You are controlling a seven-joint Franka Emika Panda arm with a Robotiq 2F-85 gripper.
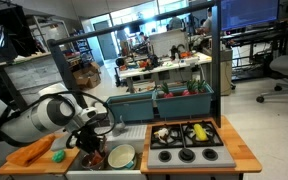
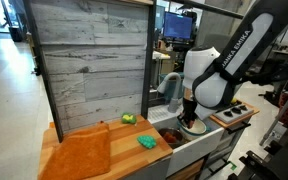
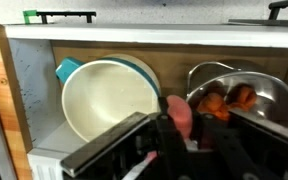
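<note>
My gripper is shut on a reddish-pink object [image 3: 177,115], whose kind I cannot tell. It hangs over an open drawer, between a white-lined pot with a teal outside [image 3: 109,100] and a metal pot [image 3: 274,92]. Orange-red pieces [image 3: 212,103] lie in the metal pot. The dark fingers hide part of the held object and of the metal pot. In exterior view 1 the gripper [image 1: 94,152] is low above the drawer, left of the pale pot [image 1: 122,156], and the held object is hard to make out.
A stove [image 1: 187,155] stands right of the drawer, with a yellow item on it. An orange cloth [image 2: 79,153], a green item [image 2: 129,118] and a teal item [image 2: 147,141] lie on the wooden counter. A wooden wall [image 2: 94,70] rises behind.
</note>
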